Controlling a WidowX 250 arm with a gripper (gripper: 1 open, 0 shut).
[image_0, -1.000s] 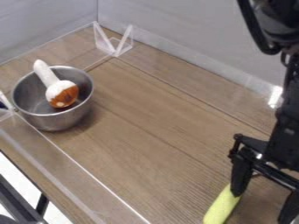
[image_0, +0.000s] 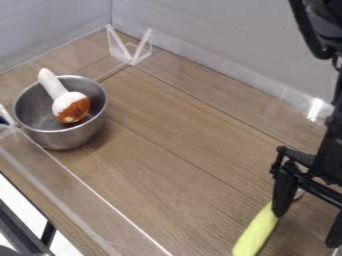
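The black gripper (image_0: 307, 185) is at the lower right of the camera view, partly out of frame. Its fingers hang just above the upper end of a yellow elongated object (image_0: 257, 232) lying on the wooden surface; whether they touch it I cannot tell, nor how far apart they stand. A steel bowl (image_0: 75, 132) at the left holds a white-and-orange object (image_0: 74, 105) leaning against its rim.
A clear plastic bracket (image_0: 130, 48) stands at the back by the wall (image_0: 227, 40). The middle of the wooden surface (image_0: 174, 150) is clear. The left and lower-left edges of the wooden surface border the work area.
The gripper has risen slightly and shifted a little to the right over the last second. The yellow object and the bowl appear unchanged.
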